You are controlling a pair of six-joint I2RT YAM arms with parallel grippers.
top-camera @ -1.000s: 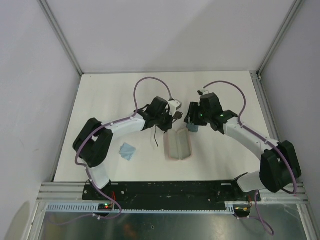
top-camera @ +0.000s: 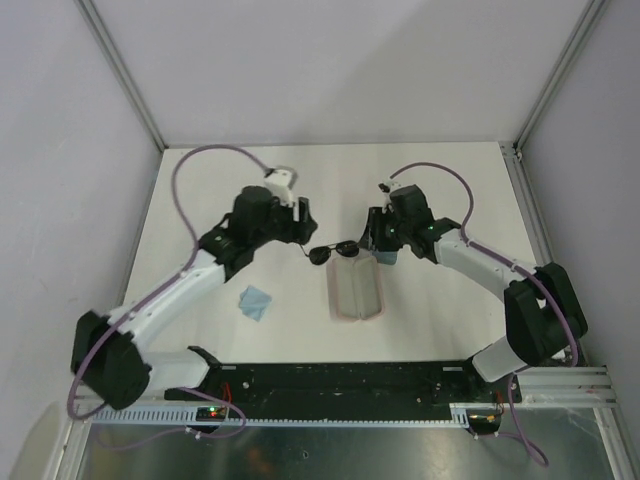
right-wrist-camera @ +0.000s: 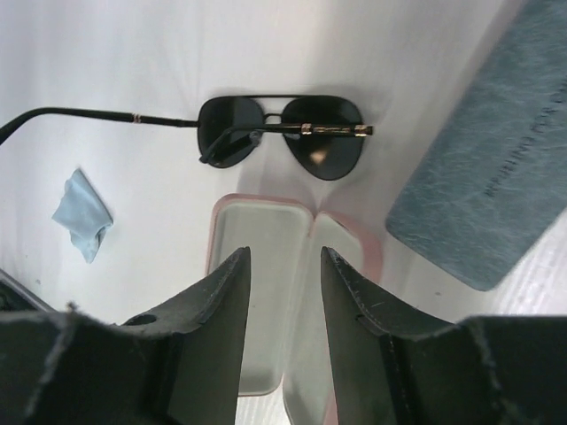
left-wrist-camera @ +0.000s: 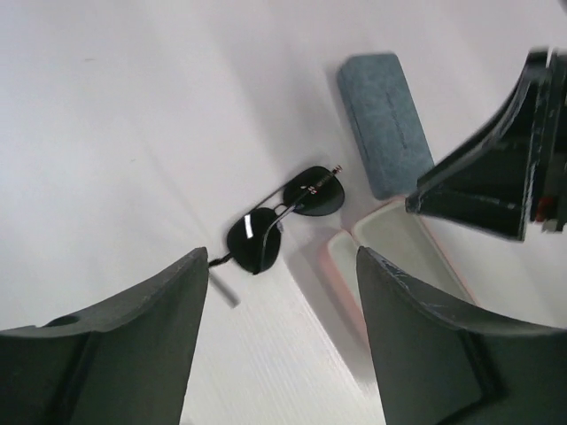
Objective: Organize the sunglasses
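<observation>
Black sunglasses [top-camera: 334, 251] lie on the white table just behind an open two-part case [top-camera: 345, 290] with pink edges; in the right wrist view one arm of the sunglasses [right-wrist-camera: 106, 116] stretches left, the other lies across the lenses. My left gripper [top-camera: 300, 230] hangs left of the sunglasses, open and empty; in the left wrist view its fingers frame the lower edge. My right gripper is over the case, partly open, with nothing seen between its fingers.
A grey-blue pouch [right-wrist-camera: 476, 159] lies right of the sunglasses, partly under my right arm in the top view. A small blue cloth [top-camera: 254, 303] lies front left. The table's back and sides are clear.
My left gripper has moved left, away from the sunglasses, which now lie flat behind the case after being up at that gripper. My right arm has shifted slightly left.
</observation>
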